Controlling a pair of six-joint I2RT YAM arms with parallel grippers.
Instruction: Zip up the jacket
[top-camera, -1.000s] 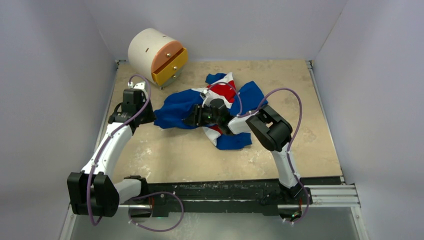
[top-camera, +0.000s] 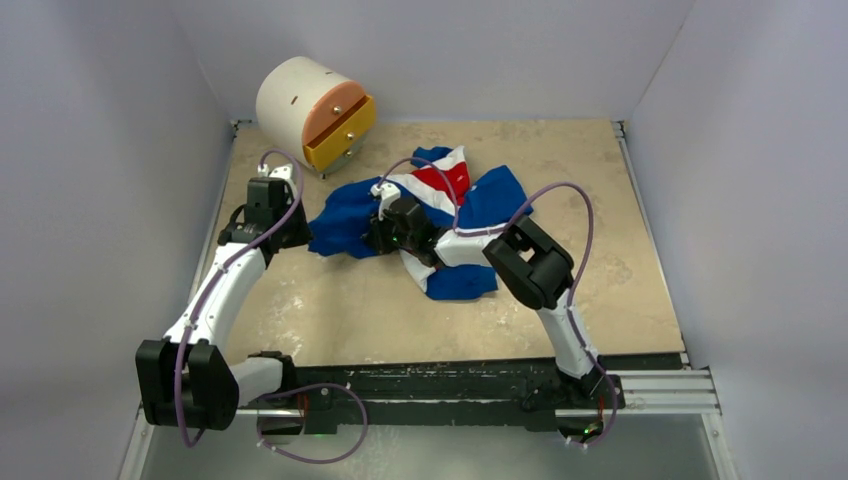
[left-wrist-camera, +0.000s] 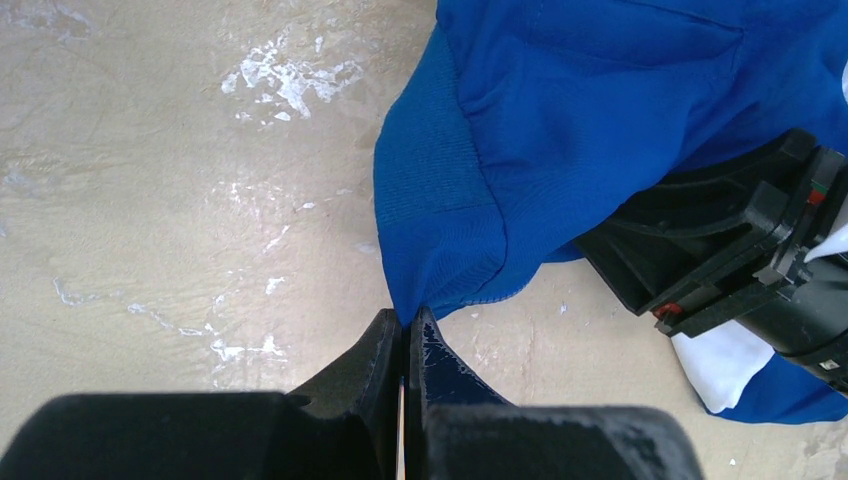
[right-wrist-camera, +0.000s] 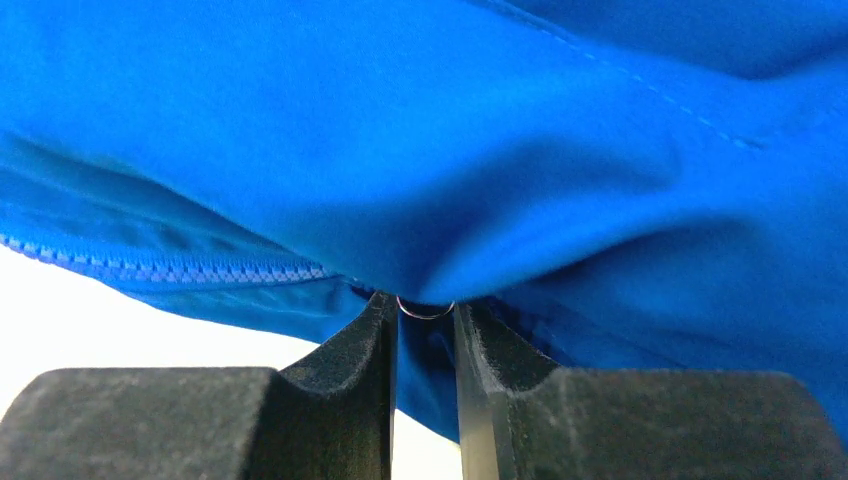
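Observation:
A blue jacket (top-camera: 352, 212) with white and red panels lies crumpled on the table. In the left wrist view, my left gripper is shut on the corner of the blue hem (left-wrist-camera: 430, 190), which stretches away from its fingertips. My right gripper is at the jacket's front edge, its fingers a narrow gap apart. A small curved, shiny edge (right-wrist-camera: 426, 312) shows between those fingertips, mostly hidden under a blue fold; whether it is gripped I cannot tell. Zipper teeth (right-wrist-camera: 180, 270) run along the fabric edge left of these fingers.
A white round-backed drawer unit (top-camera: 298, 95) with an open yellow drawer (top-camera: 342, 135) stands at the back left. Bare table (top-camera: 600, 230) lies to the right and along the front. The right gripper body (left-wrist-camera: 730, 235) is close beside the left gripper's stretch of fabric.
My right gripper has moved left along the jacket, closer to the left gripper. The jacket's lower right part has shifted slightly left. The left arm has stayed in place.

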